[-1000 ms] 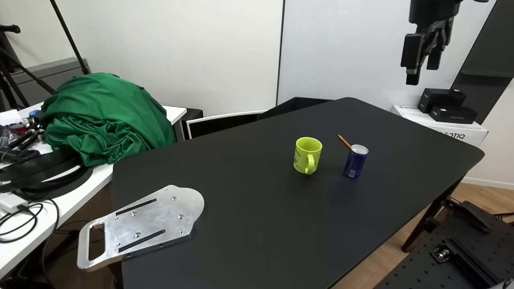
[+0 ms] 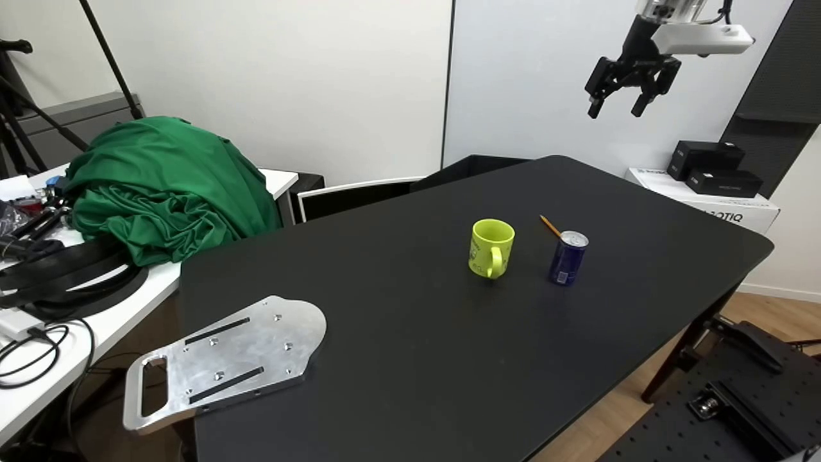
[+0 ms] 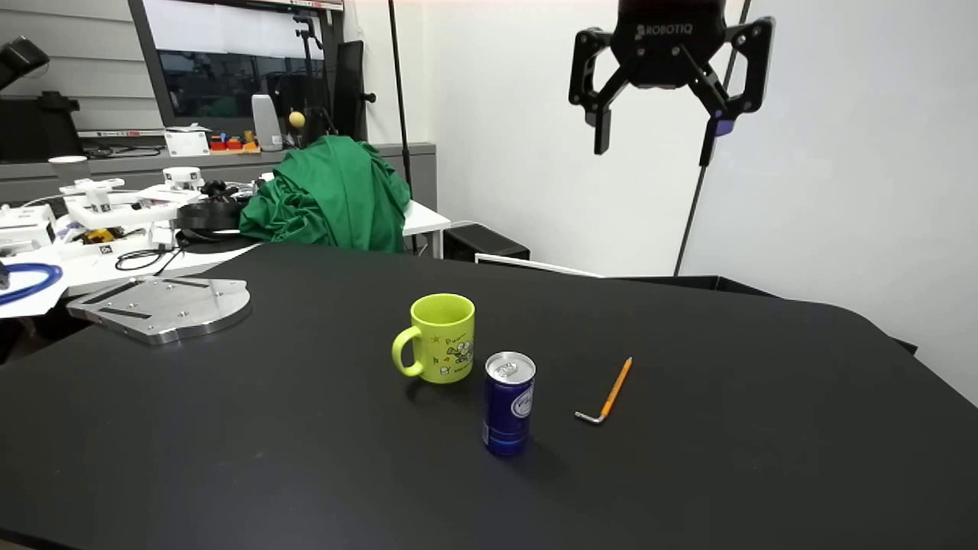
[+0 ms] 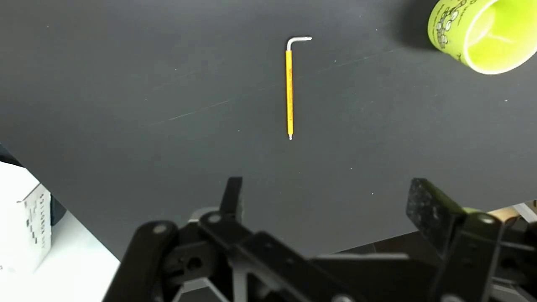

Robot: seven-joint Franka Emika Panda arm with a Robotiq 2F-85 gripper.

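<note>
High above the table's far side, my gripper stands open with nothing between its fingers. In exterior view 2 its fingertips point down, wide apart. An orange hex key with a bent silver end lies flat on the table, apart from the gripper. A lime-green mug stands upright, its handle to the left in exterior view 2. Close by, a dark blue can stands upright between the mug and the hex key. In exterior view 1 the can hides part of the hex key. The wrist view does not show the can.
A silver metal plate with a handle overhangs the black table's near left edge. Green cloth is heaped on a white side table. Dark boxes sit beyond the far right edge. Much of the tabletop is clear.
In exterior view 1 my gripper has shifted left and turned, so both fingers now show spread side by side. The mug, can, hex key and plate have stayed put.
</note>
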